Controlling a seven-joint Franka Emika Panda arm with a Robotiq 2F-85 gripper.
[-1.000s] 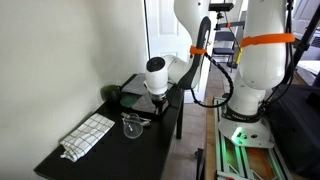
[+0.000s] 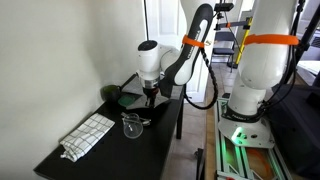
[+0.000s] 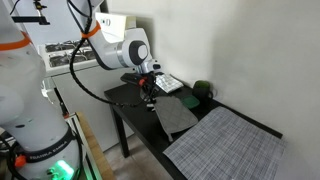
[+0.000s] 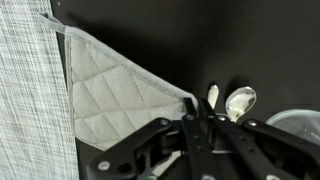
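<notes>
A grey quilted pot holder [image 4: 115, 95] lies slanted across the left half of the wrist view, with a hanging loop at its far corner. My gripper is shut on its near corner. From the side, the pot holder [image 3: 175, 115] appears tilted, with its held corner raised; whether its far edge still rests on the table cannot be told. In the other exterior view the gripper [image 2: 152, 98] is above the dark table, and the cloth is partly hidden by the arm.
Beside the gripper lie a metal spoon [image 4: 240, 102] and a clear glass vessel [image 4: 298, 124]. A woven placemat [image 3: 225, 145] covers one end of the black table. A checked cloth [image 2: 88, 136] lies at the other end, and a dark green pot [image 3: 202, 88] stands by the wall.
The arm has risen and shifted slightly left in exterior view 1. The pot holder's held corner has come up with the gripper. The glass and the checked cloth have stayed put.
</notes>
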